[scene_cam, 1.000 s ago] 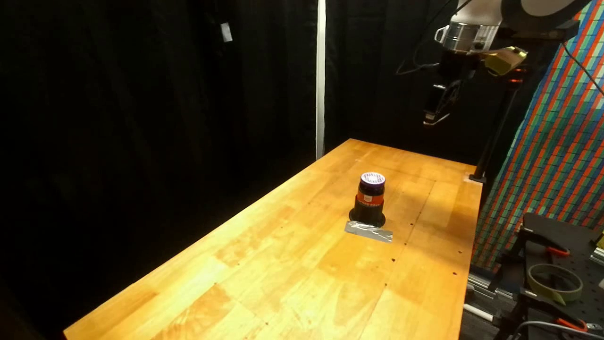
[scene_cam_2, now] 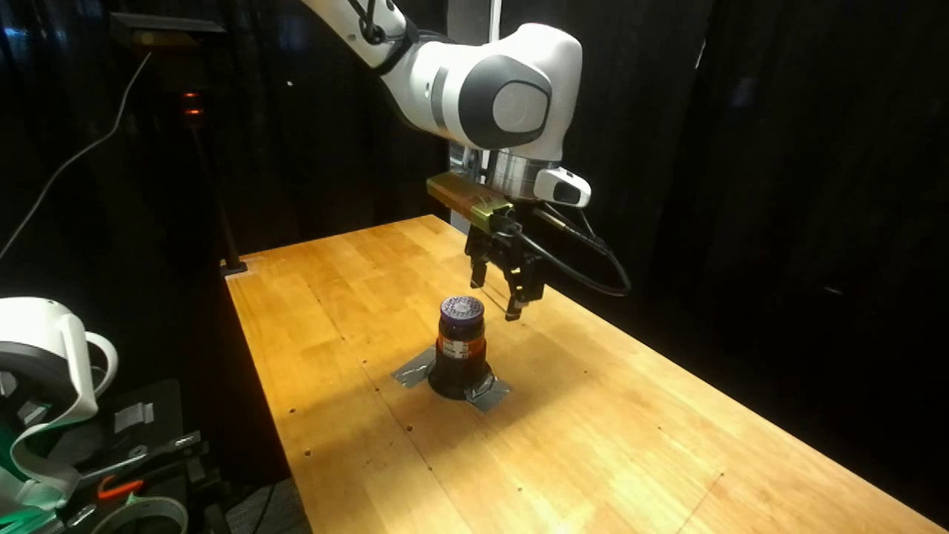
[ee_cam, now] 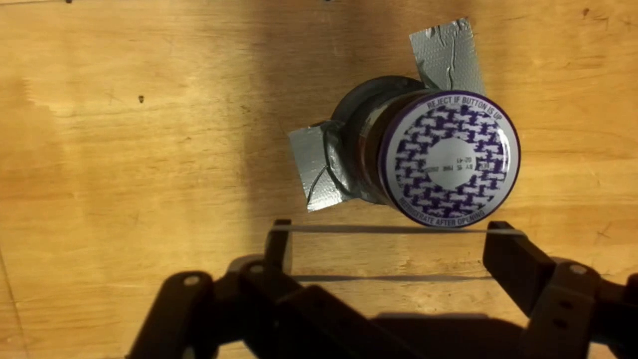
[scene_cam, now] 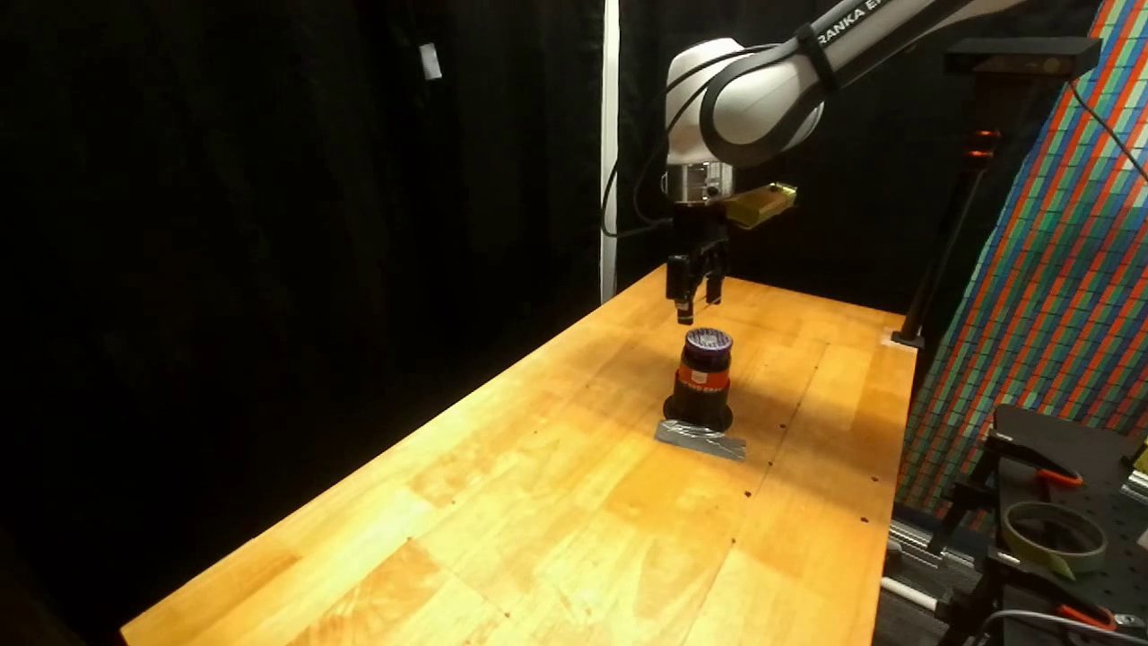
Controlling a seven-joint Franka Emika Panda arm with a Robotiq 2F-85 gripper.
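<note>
A jar [scene_cam: 704,377] with a purple-and-white patterned lid [ee_cam: 451,160] and an orange label stands upright in a black round holder [scene_cam_2: 447,381]. Strips of grey duct tape [ee_cam: 326,170] fix that holder to the wooden table. My gripper [scene_cam_2: 494,302] is open and empty, its fingers pointing down, higher than the table and apart from the jar. In the wrist view the lid lies just beyond the fingertips, toward the right side of the gap, and two thin bands span between the fingers. Much of the jar's body is hidden under its lid there.
The wooden table [scene_cam: 560,484] is otherwise clear around the jar. A thin post [scene_cam_2: 212,196] rises at a far corner. Off the table's side, a dark cart carries a tape roll [scene_cam: 1052,535] and clamps. Dark curtains hang behind.
In exterior view 1 the arm has come left and down, from high over the far right side to close above the jar. The fingers now show spread apart. The jar has not moved.
</note>
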